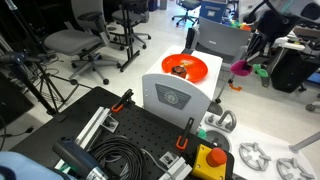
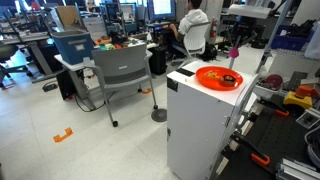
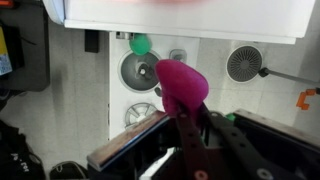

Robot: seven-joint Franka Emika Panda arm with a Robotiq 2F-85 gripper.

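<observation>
My gripper is shut on a magenta object (image 3: pixel 183 85), which sticks out past the fingers over a white toy sink counter in the wrist view. In exterior view 1 the magenta object (image 1: pixel 240 68) hangs from the gripper (image 1: pixel 250 52), right of the white cabinet's top. Exterior view 2 shows only a small magenta strip (image 2: pixel 234 52) behind the plate. What kind of object it is, I cannot tell. An orange plate (image 1: pixel 203 77) rests on the cabinet top with a small brown thing (image 1: pixel 179 70) on it.
Below the gripper are a round grey sink basin (image 3: pixel 138 72) and a green round thing (image 3: pixel 140 45). A round drain-like disc (image 3: pixel 244 63) lies to the right. A faucet (image 1: pixel 227 120) and a yellow box with a red button (image 1: pixel 211 158) stand nearer exterior camera 1.
</observation>
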